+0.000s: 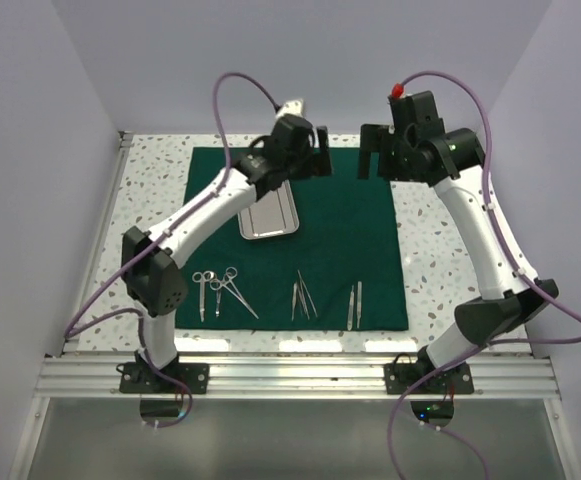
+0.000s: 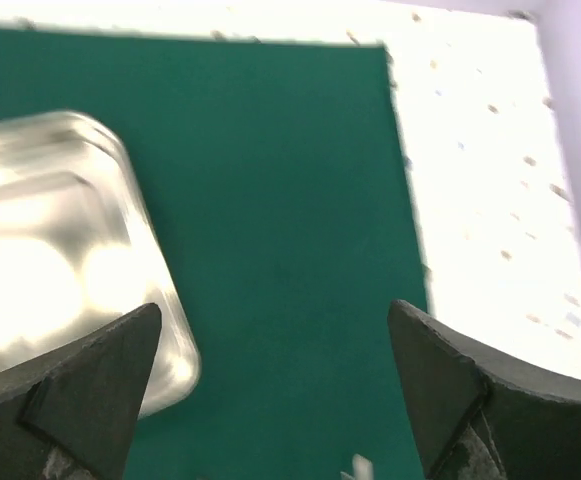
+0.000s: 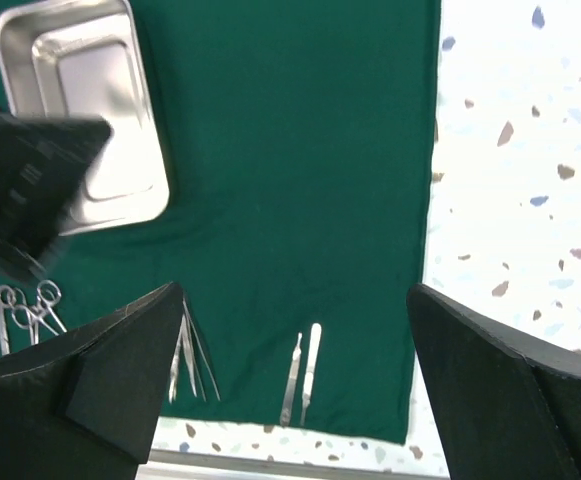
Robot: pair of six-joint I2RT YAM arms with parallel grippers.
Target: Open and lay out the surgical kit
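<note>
On the green cloth [image 1: 348, 230] the surgical tools lie in groups near the front edge. Several scissor-like tools [image 1: 220, 288] are at the left, with slim tweezers [image 1: 304, 295] in the middle. To the right, two scalpel handles [image 3: 300, 374] lie side by side, roughly parallel. The metal tray [image 1: 270, 215] rests at the back left and looks empty where visible; the left arm covers part of it. My left gripper [image 1: 322, 152] is raised over the back of the cloth, open and empty. At the back right, my right gripper [image 1: 372, 152] hangs open, also empty.
A speckled tabletop [image 1: 435, 240] borders the cloth, with a metal rail [image 1: 300, 372] along the front. Both grippers are close together at the back. The cloth's middle and right are otherwise clear.
</note>
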